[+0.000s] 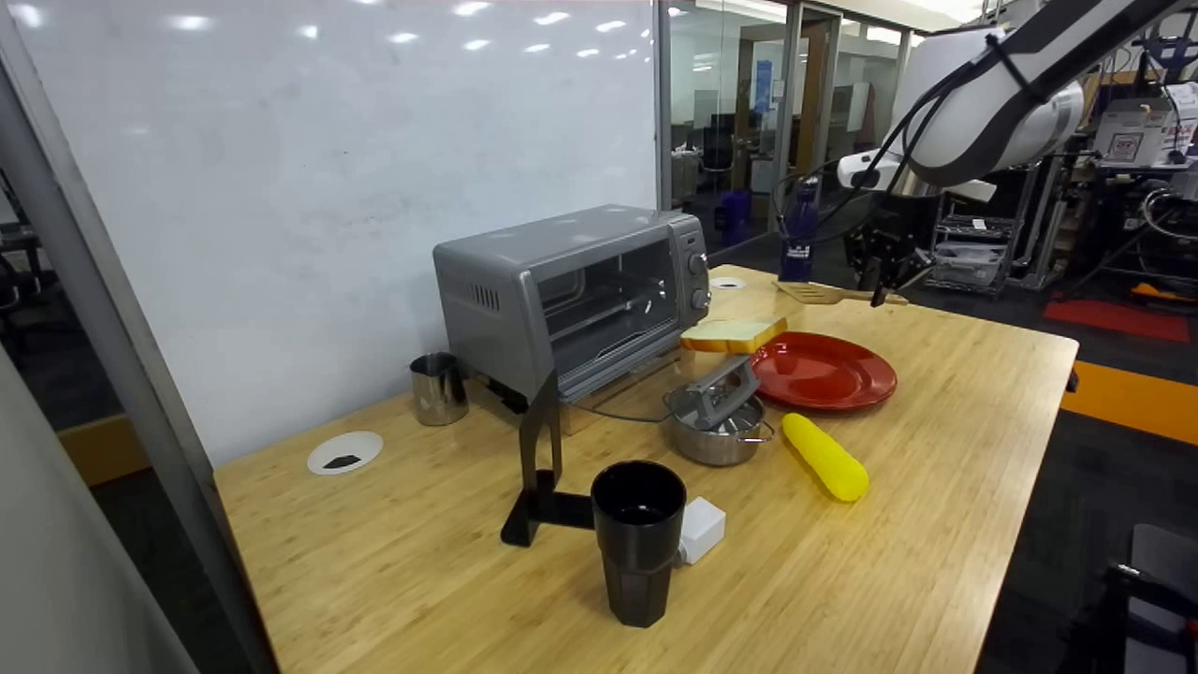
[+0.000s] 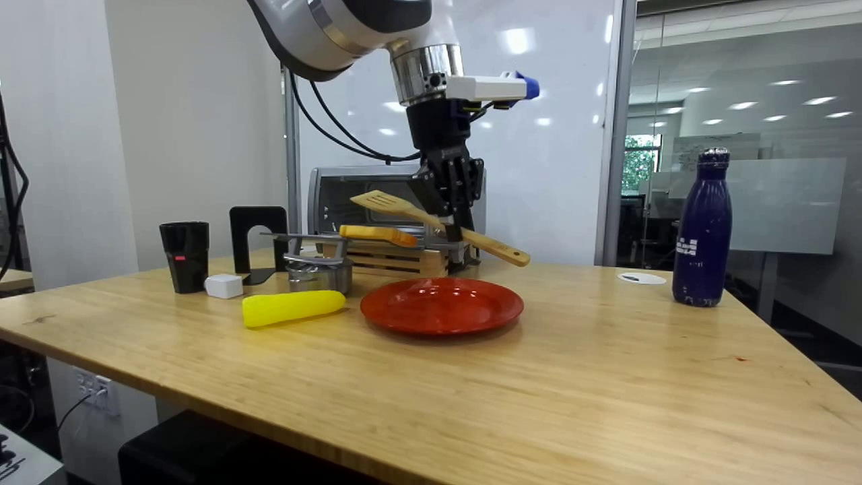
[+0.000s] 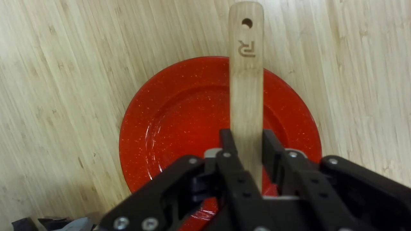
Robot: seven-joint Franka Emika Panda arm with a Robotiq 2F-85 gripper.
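Observation:
My gripper is shut on the handle of a wooden spatula (image 3: 246, 88). Above the red plate (image 2: 404, 319), the spatula (image 2: 489, 245) slants in the air, its slotted blade pointing toward the toaster oven. Seen from the other side, the gripper (image 1: 879, 294) hangs behind the plate (image 1: 825, 388). A bread slice (image 1: 730, 335) lies nearly flat by the oven's lowered glass door, apart from the spatula blade. From exterior view 2, the bread (image 2: 378, 235) appears level with that door; its exact support is hard to make out. The wrist view does not show the blade.
The grey toaster oven (image 1: 562, 270) stands against the whiteboard. A steel pot (image 1: 719, 440), a yellow object (image 1: 827, 455) and a black cup (image 1: 637, 550) occupy the table. At the far side stands a blue bottle (image 2: 703, 234). The table's front and right are clear.

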